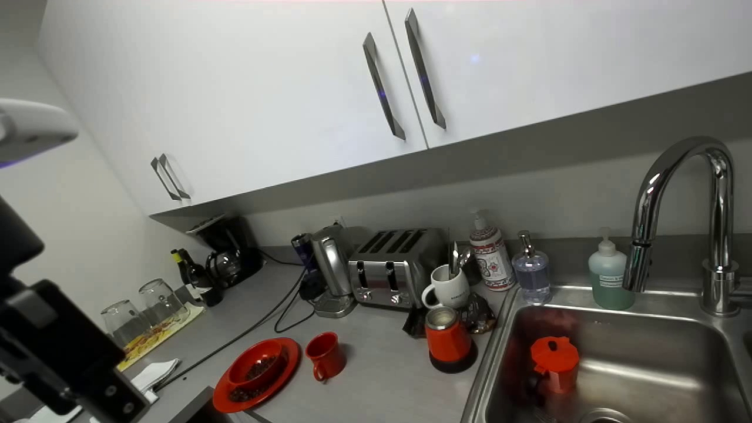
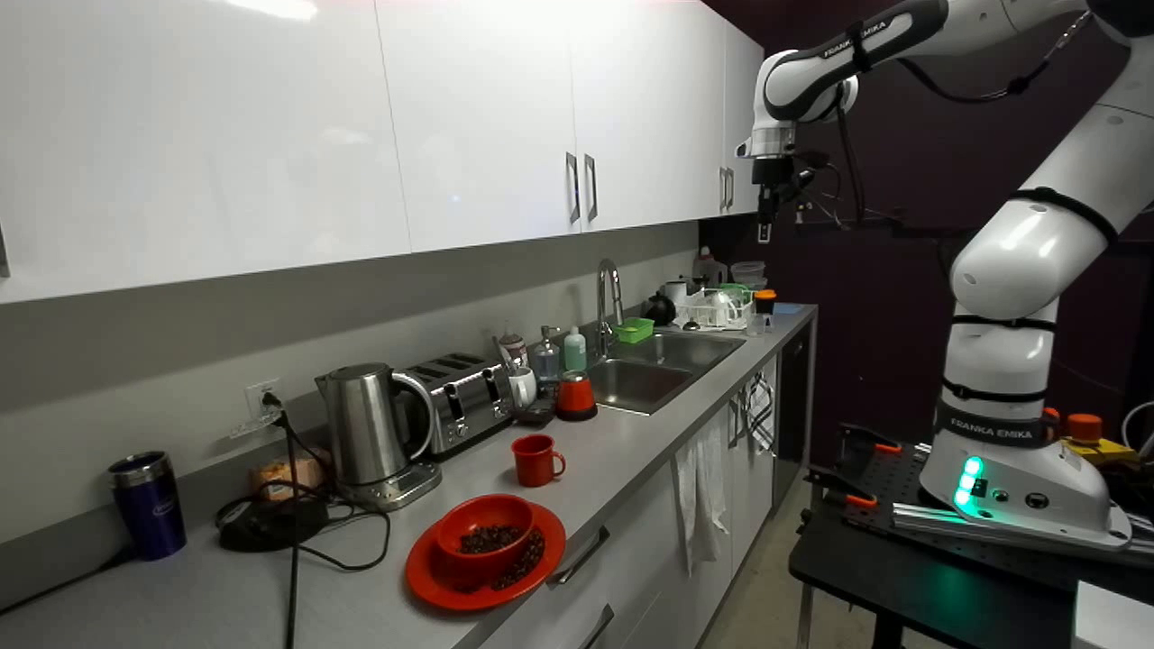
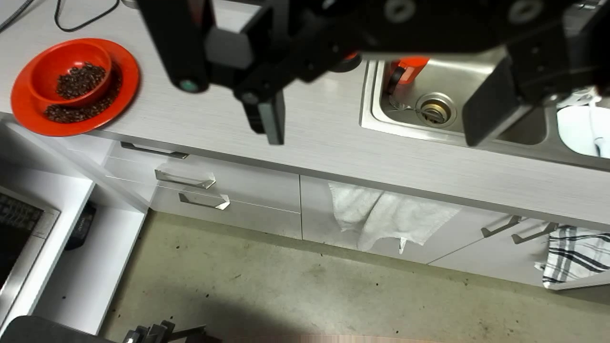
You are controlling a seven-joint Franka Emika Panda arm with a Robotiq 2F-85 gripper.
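My gripper hangs open high in front of the counter, its two fingers wide apart with nothing between them. Exterior view 2 has the gripper (image 2: 764, 229) pointing down, far off from the dishes. A red bowl (image 2: 484, 546) of dark beans sits on a red plate (image 2: 433, 579), where more beans lie. Close by stands a red mug (image 2: 535, 463). The red and black moka pot base (image 1: 447, 337) stands on the counter left of the sink. Inside the sink is a red moka pot top (image 1: 554, 363).
The toaster (image 1: 384, 275), kettle (image 2: 368, 433) and soap bottles line the wall. Black cords (image 1: 264, 314) cross the counter. Cabinets (image 2: 476, 119) overhang it. A drying rack (image 2: 719, 312) stands beyond the sink (image 2: 649, 406). The counter in front of the mug is clear.
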